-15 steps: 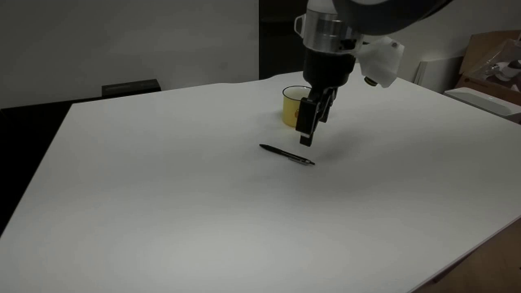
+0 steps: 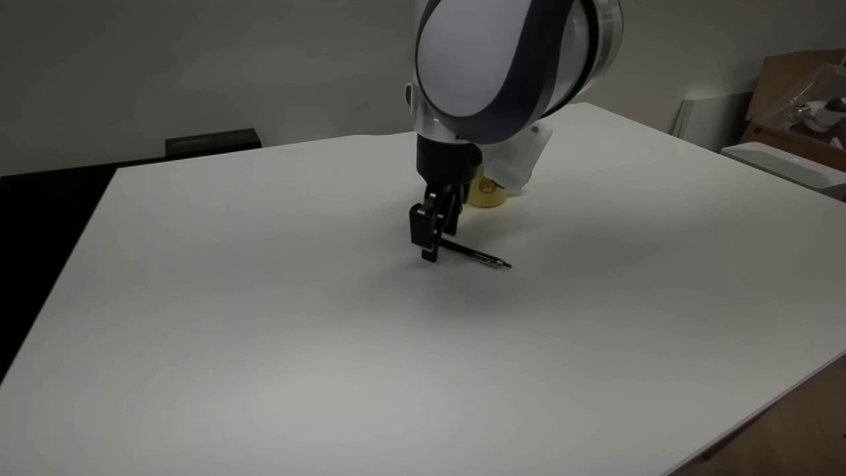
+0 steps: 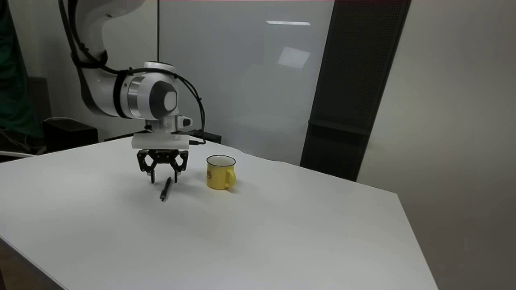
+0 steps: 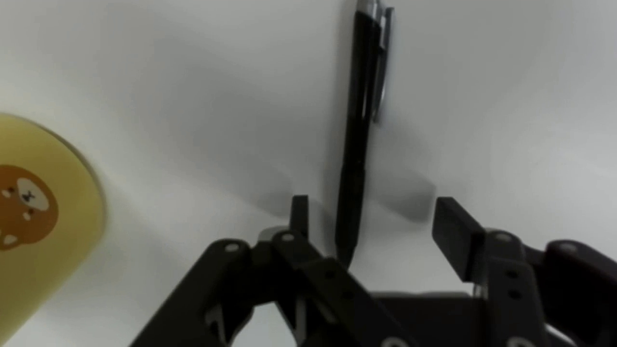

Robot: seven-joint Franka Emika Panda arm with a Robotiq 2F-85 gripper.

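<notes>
A black pen point(image 4: 355, 139) with a silver clip lies flat on the white table. My gripper is low over its tip end, one finger on each side, with gaps between the pen and both fingers. In exterior view 2 the gripper point(image 3: 164, 179) stands part open, its fingers pointing down just behind the pen point(image 3: 165, 189). From exterior view 1 the gripper point(image 2: 430, 255) hides the tip of the pen point(image 2: 480, 255). A yellow mug point(image 3: 221, 175) with a black rim stands upright beside the gripper, apart from it.
The mug's yellow side with a bear picture point(image 4: 26, 202) fills the left of the wrist view. Bare white table point(image 2: 317, 357) surrounds the pen and mug on the other sides. A cardboard box point(image 2: 781, 103) sits off the table at the far right.
My gripper has moved left and down in exterior view 1, from above and behind the pen to over its tip end. It now covers part of the mug. The pen has not moved.
</notes>
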